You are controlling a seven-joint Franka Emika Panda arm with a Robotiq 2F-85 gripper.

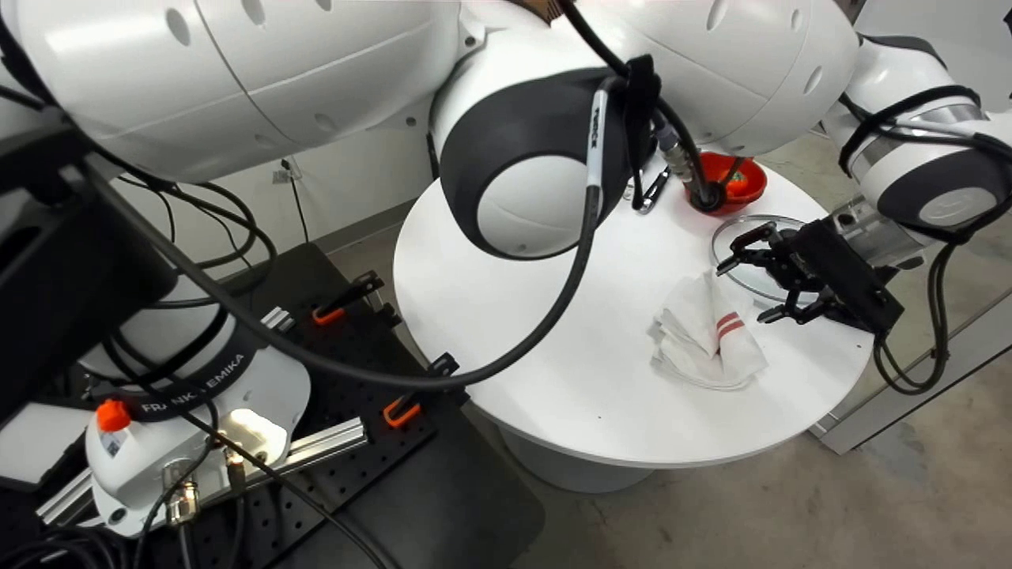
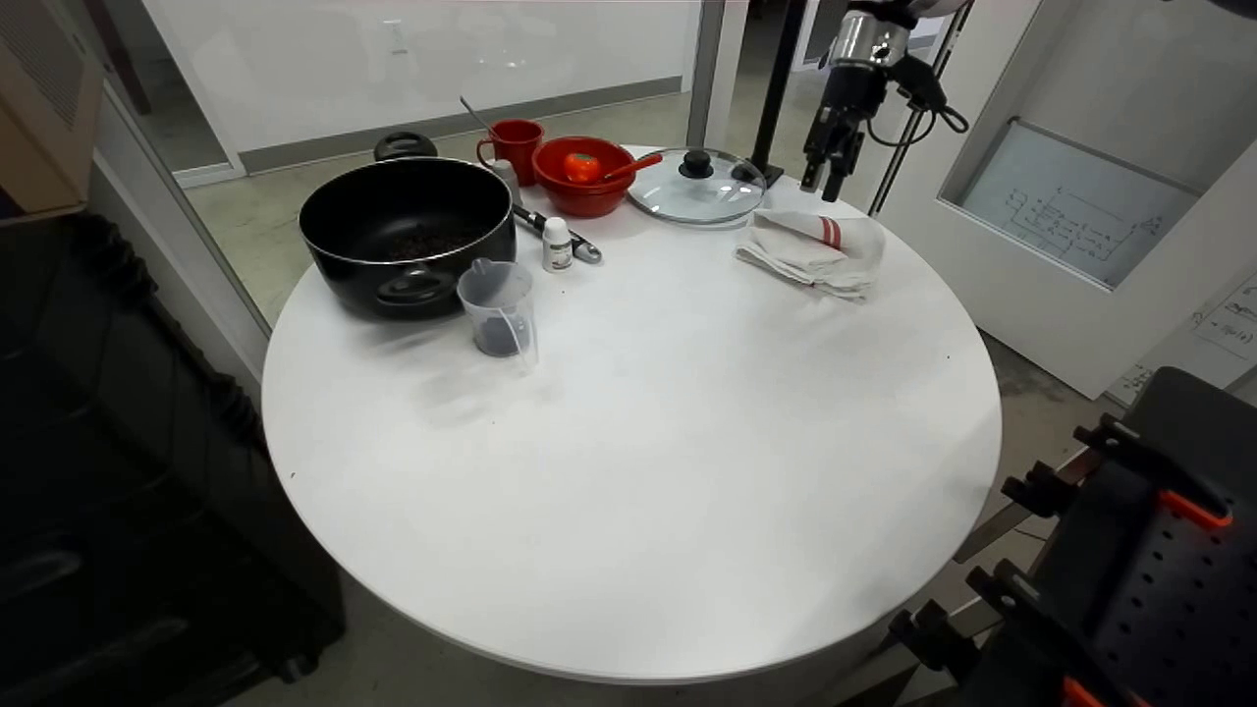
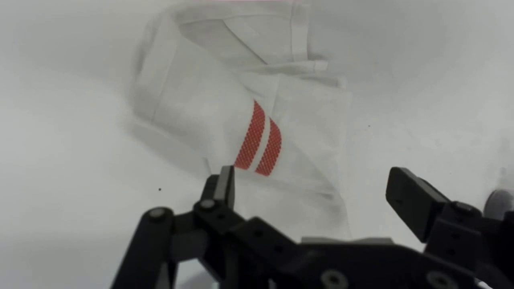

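Observation:
A crumpled white cloth (image 1: pixel 702 341) with two red stripes lies on the round white table. In the wrist view the cloth (image 3: pixel 207 101) fills the middle, its stripes just beyond the left fingertip. My gripper is open, the fingers wide apart and nothing between them. From the second exterior view, the gripper (image 2: pixel 822 189) hangs over the far right side of the table, above and apart from the cloth (image 2: pixel 825 253). The first exterior view has the gripper (image 1: pixel 747 294) at the cloth's right side, close to the glass lid (image 1: pixel 735 232).
Along the far edge stand a black pot (image 2: pixel 354 253), a clear measuring cup (image 2: pixel 501 312), a small white bottle (image 2: pixel 557 245), a red mug (image 2: pixel 516 147) and a red bowl (image 2: pixel 589 194) holding a tomato. A glass lid (image 2: pixel 672 210) lies beside the cloth. The table's front is bare.

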